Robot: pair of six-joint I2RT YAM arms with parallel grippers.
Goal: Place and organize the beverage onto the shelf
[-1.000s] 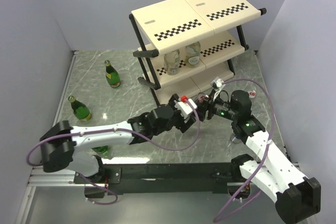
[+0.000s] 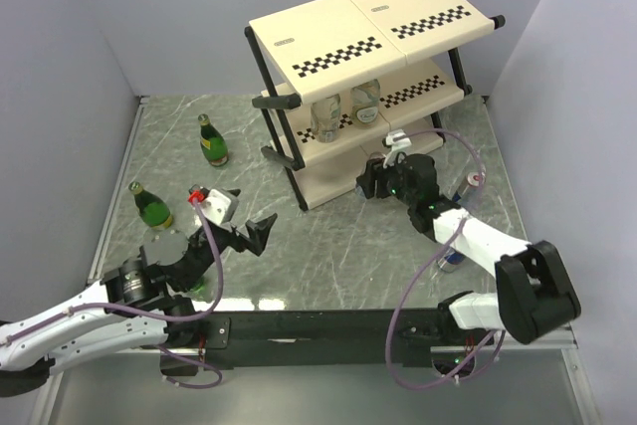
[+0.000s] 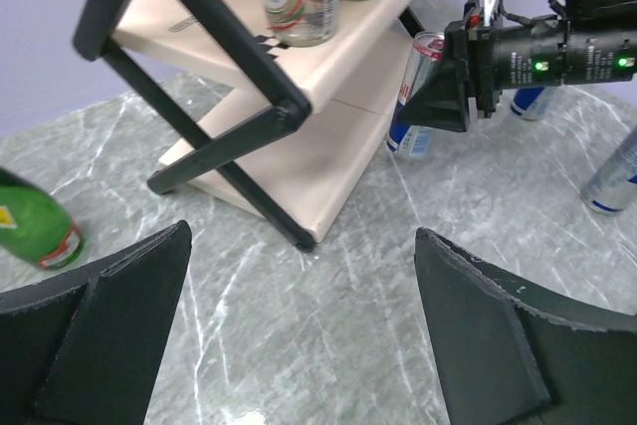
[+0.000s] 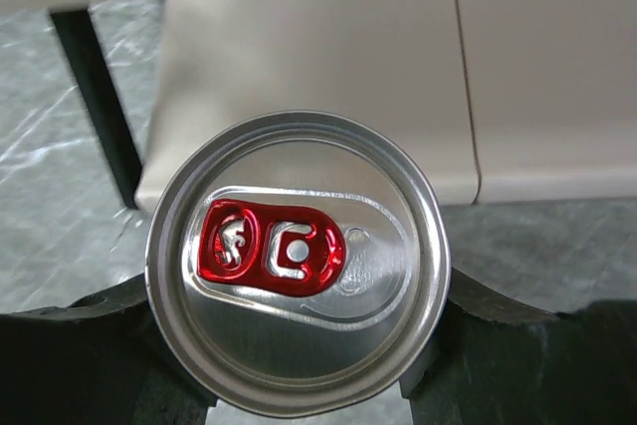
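My right gripper (image 2: pixel 374 178) is shut on a blue and silver can (image 3: pixel 411 97) with a red rim, held upright just in front of the shelf's bottom tier. From above, the can's silver lid (image 4: pixel 378 345) with its red tab fills the space between the right fingers. My left gripper (image 2: pixel 251 218) stands open and empty over the counter, left of the shelf (image 2: pixel 328 42). Two clear labelled containers (image 2: pixel 325 118) stand on the middle tier. A green bottle (image 2: pixel 213 144) stands at the back left, another green bottle (image 2: pixel 151 208) nearer the left edge.
Silver-blue cans (image 3: pixel 615 181) stand on the right of the counter, close to my right arm. Black shelf posts (image 3: pixel 224 27) slope at the shelf's left end. Open marble counter (image 2: pixel 309 256) lies in front.
My left gripper has drawn away leftward from the right one. The right gripper, with the can, has moved toward the bottom tier.
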